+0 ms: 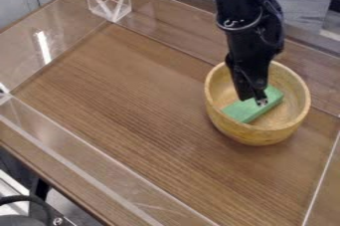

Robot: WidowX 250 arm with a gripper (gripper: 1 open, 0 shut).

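Note:
A tan round bowl sits on the wooden table at the right, with a green block lying inside it. My black gripper comes down from the top over the bowl's back part, its fingertips just above or beside the green block; it looks shut, with nothing visible between its fingers.
The wooden table is largely clear to the left and front. A clear plastic corner piece stands at the back left. A wall edge runs along the back right.

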